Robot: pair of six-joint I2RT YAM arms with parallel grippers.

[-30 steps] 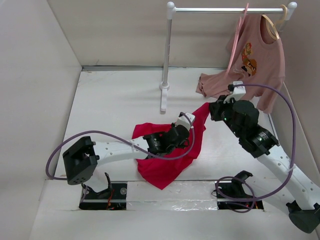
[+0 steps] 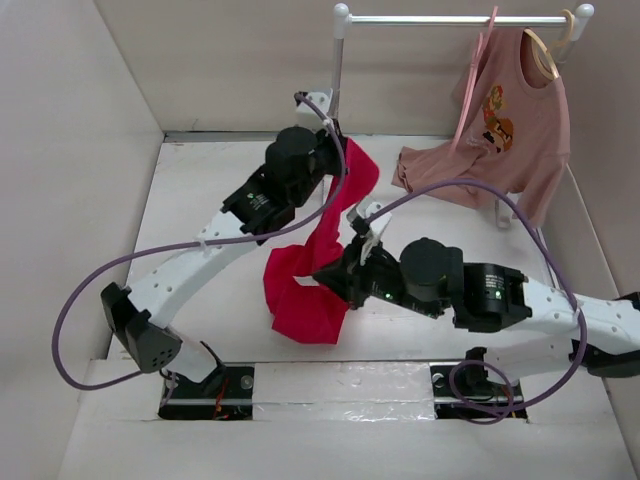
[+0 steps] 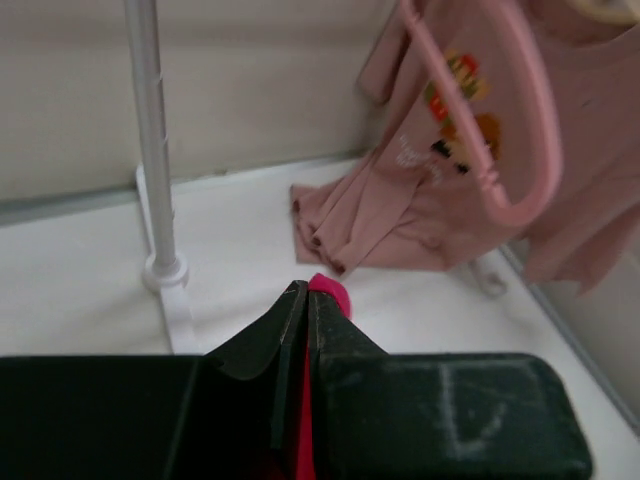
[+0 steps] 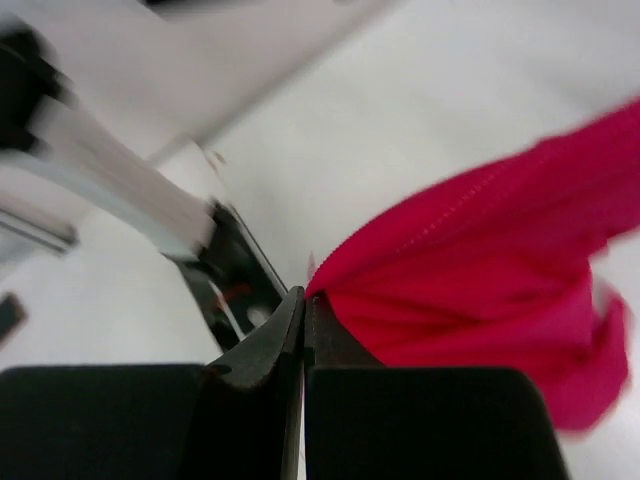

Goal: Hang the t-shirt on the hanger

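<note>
The red t-shirt (image 2: 308,315) hangs from my left gripper (image 2: 336,132), which is raised in front of the rack's upright; in the left wrist view its fingers are shut with red cloth at their tips. My right gripper (image 2: 338,276) is lower, at the shirt's middle, shut, with red cloth (image 4: 470,280) at and beyond its tips; whether it pinches the cloth is hard to tell. Pink hangers (image 2: 464,100) hang on the rail (image 2: 420,20); a pink shirt (image 2: 525,130) with a print hangs on a wooden hanger (image 2: 540,50) at the right.
The rack's upright (image 3: 150,130) stands behind my left gripper. Bare white floor (image 2: 190,190) shows at the left. Walls enclose the area at back and sides.
My left gripper has risen toward the rail, lifting the red shirt. My right gripper has moved left and down from the shirt's right corner to its middle.
</note>
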